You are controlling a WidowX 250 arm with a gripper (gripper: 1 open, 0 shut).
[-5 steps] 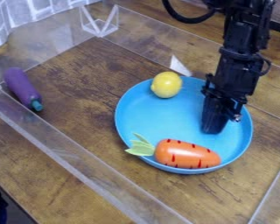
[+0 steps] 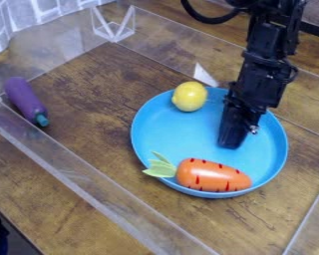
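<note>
My black gripper [image 2: 239, 118] reaches down into the right side of a blue plate [image 2: 169, 134], its fingertips low over the plate, dark and hard to read; I cannot tell if anything is between them. A yellow lemon-like toy [image 2: 190, 96] sits on the plate's back left, left of the gripper. An orange toy carrot [image 2: 213, 175] with pale green leaves lies at the plate's front.
A purple eggplant-like toy [image 2: 23, 99] lies at the far left on the wooden table [image 2: 89, 100]. Clear plastic walls run along the left and back. A small white wedge shows behind the plate.
The gripper has shifted slightly to the left within the plate over the last second. The toys and plate have not visibly moved.
</note>
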